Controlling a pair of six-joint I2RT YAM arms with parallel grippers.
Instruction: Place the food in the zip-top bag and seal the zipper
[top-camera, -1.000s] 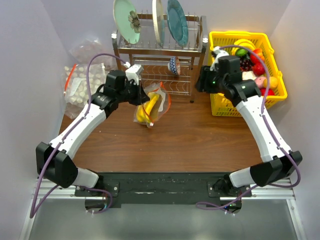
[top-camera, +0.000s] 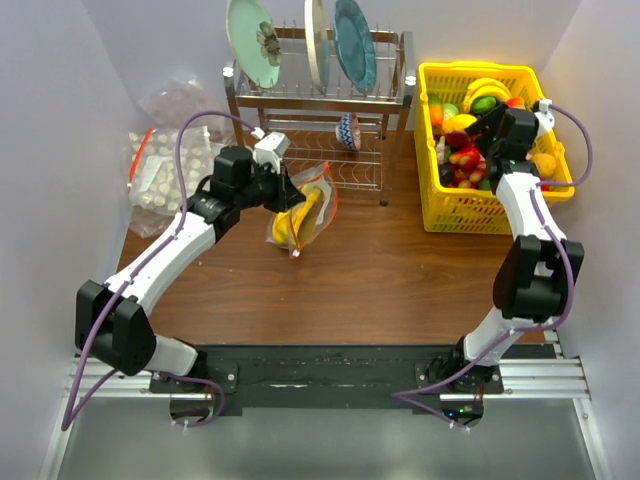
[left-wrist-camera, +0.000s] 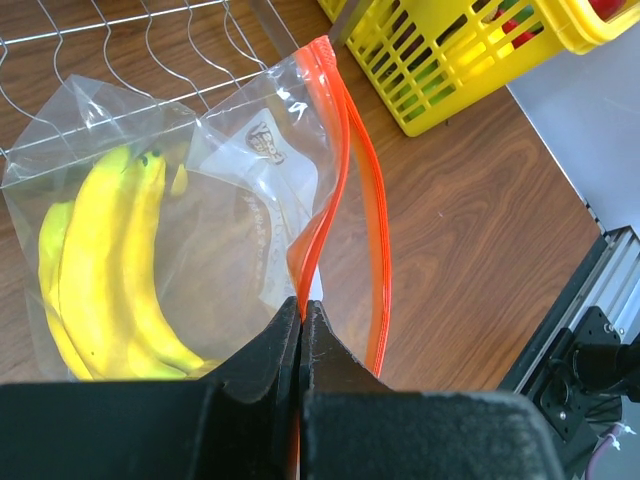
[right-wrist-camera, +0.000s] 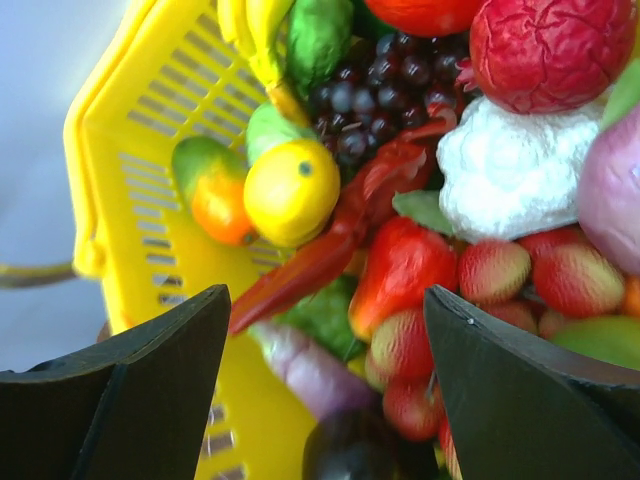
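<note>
A clear zip bag (left-wrist-camera: 245, 170) with an orange zipper holds yellow bananas (left-wrist-camera: 105, 270); it stands in front of the rack in the top view. My left gripper is shut on the bag's zipper edge at its near side. My right gripper is open above the yellow basket (top-camera: 430, 200), over mixed food: a red pepper (right-wrist-camera: 400, 270), a long red item (right-wrist-camera: 310, 270), a lemon (right-wrist-camera: 290, 190), grapes (right-wrist-camera: 385, 95) and other produce. Nothing shows between its fingers.
A metal dish rack (top-camera: 380, 160) with plates stands at the back centre. More bags (top-camera: 160, 180) lie at the left. The wooden tabletop (top-camera: 390, 290) is clear at the front.
My right gripper has moved rightward from the basket's left edge to over the food in it. My left gripper has stayed at the bag.
</note>
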